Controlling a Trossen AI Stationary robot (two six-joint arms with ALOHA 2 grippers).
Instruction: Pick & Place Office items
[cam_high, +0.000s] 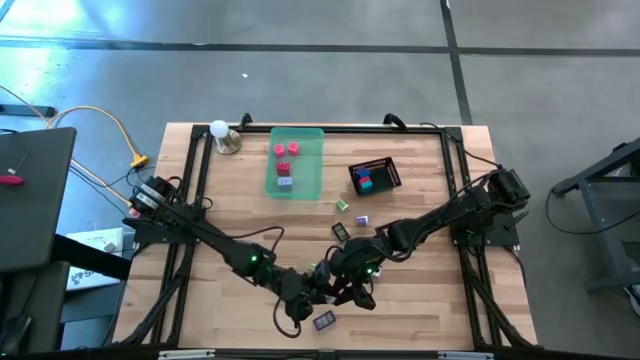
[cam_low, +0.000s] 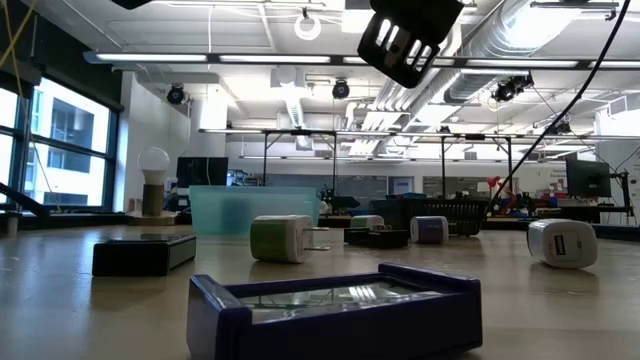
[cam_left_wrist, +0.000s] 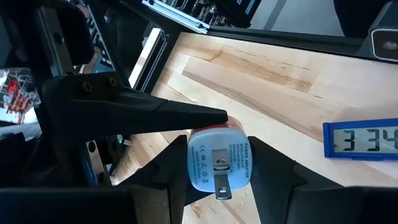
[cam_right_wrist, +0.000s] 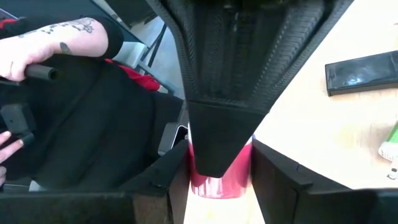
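A white power adapter (cam_left_wrist: 205, 163) with printed text, metal prongs and a pinkish-red side is squeezed between the fingers of my left gripper. From the right wrist view, its pink end (cam_right_wrist: 217, 188) fills the gap of my right gripper, whose fingers touch both sides. One dark finger of the other gripper covers part of it there. Both grippers meet over the front middle of the table, hiding the adapter from above. A teal bin (cam_high: 308, 180) at the back left contains pink pieces and a pale block.
A black basket (cam_high: 398, 178) holds blue and teal pieces. Loose on the table are a green-and-white adapter (cam_low: 280, 238), a purple adapter (cam_low: 430, 230), a white USB adapter (cam_low: 563, 243) and a blue-framed meter (cam_left_wrist: 360, 138). A bulb (cam_high: 219, 129) stands back left.
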